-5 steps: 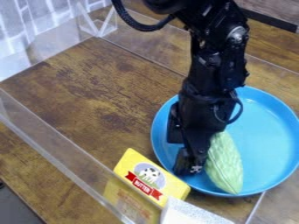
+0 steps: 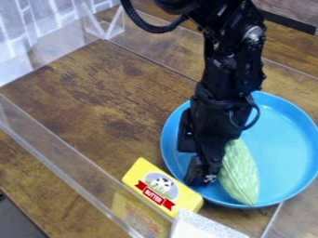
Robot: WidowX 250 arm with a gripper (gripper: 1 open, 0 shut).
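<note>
A black gripper hangs low over the blue plate, its fingers reaching down into the plate's left half. Beside it, on the right, lies a pale green cabbage-like vegetable, partly behind the gripper's body. Whether the fingers are open or shut, or touch the vegetable, I cannot tell.
A yellow butter box lies front-left of the plate, with a white box at the bottom edge. Clear plastic walls border the wooden table, whose left middle is free.
</note>
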